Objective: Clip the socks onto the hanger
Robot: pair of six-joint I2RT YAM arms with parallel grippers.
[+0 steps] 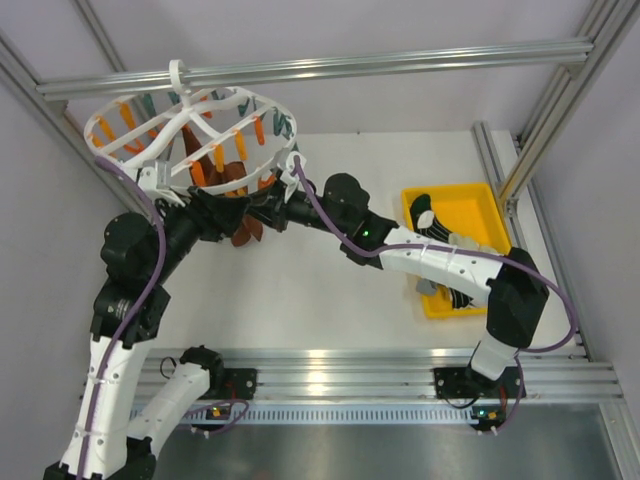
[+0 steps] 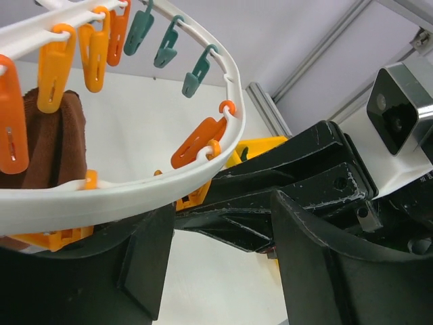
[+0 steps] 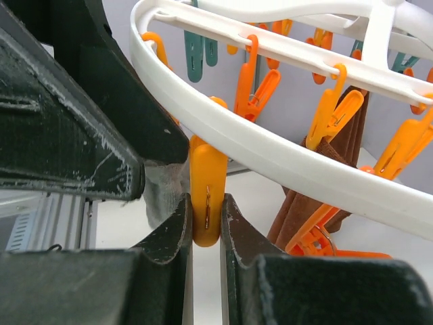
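Note:
The round white hanger (image 1: 185, 178) hangs from the rail, ringed with orange and green clips. A brown sock (image 3: 289, 211) hangs from clips on it. My right gripper is shut on an orange clip (image 3: 207, 177) at the rim. My left gripper is open close by, and the right gripper's dark fingers (image 2: 270, 193) show between its own in the left wrist view. Grey cloth (image 3: 166, 193), seemingly a sock, hangs behind the orange clip in the right wrist view; whether the clip grips it cannot be told. Both fingertip pairs are crowded together in the top view.
A yellow bin (image 1: 470, 205) with several socks stands on the right. The metal rail (image 1: 330, 68) runs above the hanger. The white table (image 1: 330, 300) between hanger and bin is clear.

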